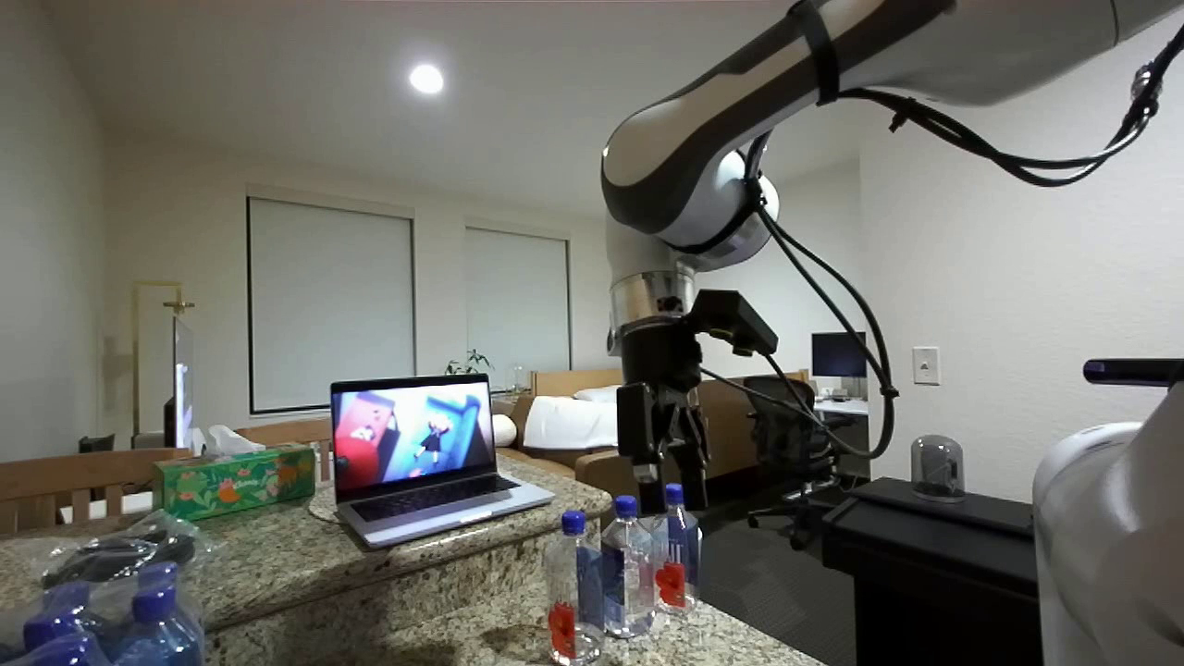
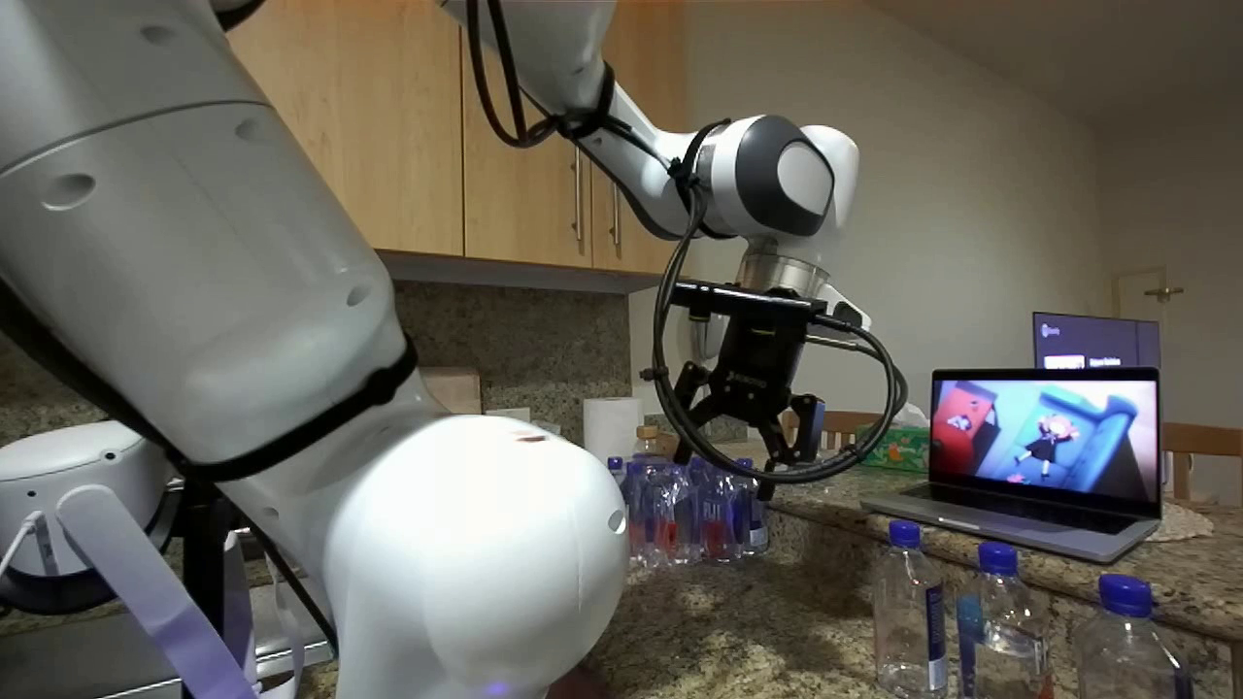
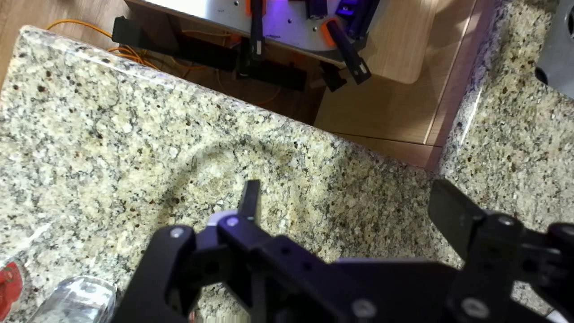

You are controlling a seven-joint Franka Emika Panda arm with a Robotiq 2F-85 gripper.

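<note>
Over the granite counter [image 3: 123,161], my gripper hangs open, pointing down, with only bare counter visible between its spread fingers in the wrist view. Three clear bottles with blue caps stand upright in a row: one with a red mark [image 1: 562,622], a middle one [image 1: 629,583] and a far one [image 1: 677,561]. Exterior view 2 has the gripper [image 2: 742,456] above and apart from these bottles, which stand to its right. Part of a clear bottle [image 3: 80,301] shows at the wrist view's lower left.
More blue-capped bottles [image 2: 688,513] stand clustered at the back of the counter. An open laptop [image 2: 1025,513] and a green tissue box [image 1: 235,483] sit on the raised ledge. A paper roll [image 2: 612,427] stands behind the cluster. The counter below the gripper is clear.
</note>
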